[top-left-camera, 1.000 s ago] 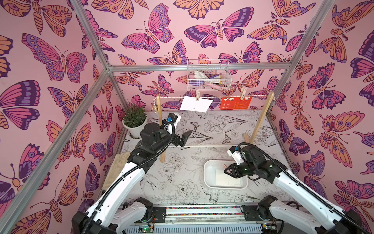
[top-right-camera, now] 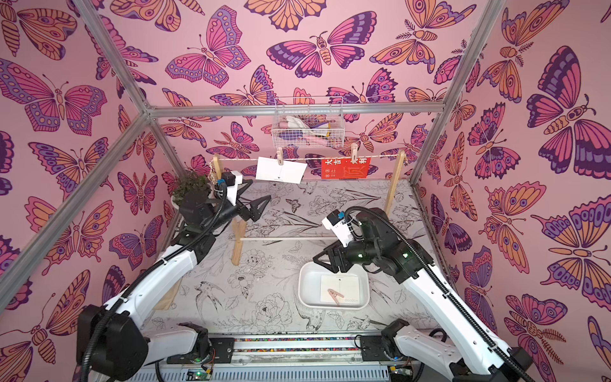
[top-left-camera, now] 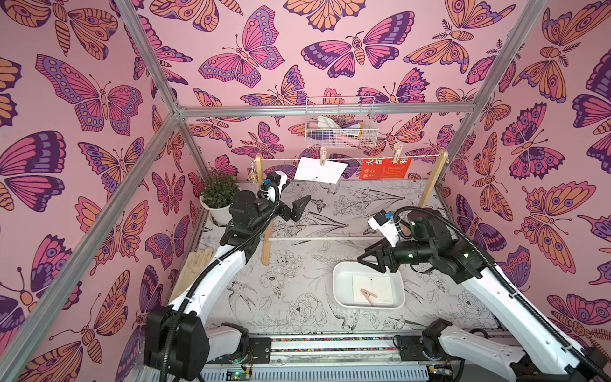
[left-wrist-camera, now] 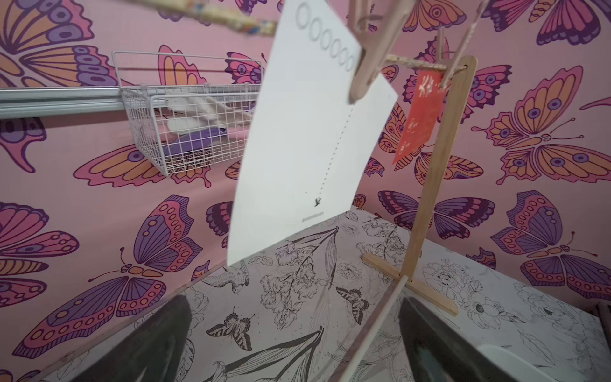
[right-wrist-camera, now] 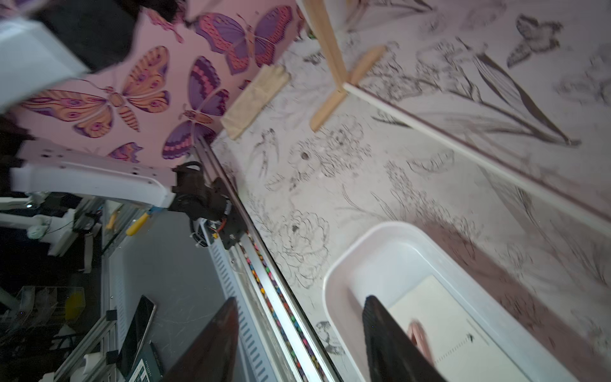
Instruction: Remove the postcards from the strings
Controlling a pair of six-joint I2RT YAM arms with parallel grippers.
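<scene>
A white postcard point(top-left-camera: 312, 170) hangs by a wooden clothespin point(top-left-camera: 322, 155) from the string at the back. To its right a red postcard point(top-left-camera: 385, 168) with Chinese characters is held by another clothespin point(top-left-camera: 397, 152). Below and in front of the white card, my left gripper point(top-left-camera: 301, 203) stands open and empty; its fingers straddle the lower part of the left wrist view. My right gripper point(top-left-camera: 369, 259) hovers over the white tray point(top-left-camera: 338, 293), fingers apart, nothing seen between them. Inside the tray lie a cream card point(top-left-camera: 382, 286) and a pinkish clothespin point(top-left-camera: 368, 295) on top of it.
Wooden posts point(top-left-camera: 435, 175) carry the string, joined low down by a crossbar point(top-left-camera: 318, 238). A wire basket point(top-left-camera: 341, 135) hangs on the back wall. A potted plant point(top-left-camera: 219, 194) stands at the left. The table's front left has a pair of beige gloves on it.
The clothespin that was at my right gripper's fingers now rests on the card in the tray. The right gripper has risen and opened; the left has moved slightly away toward the string.
</scene>
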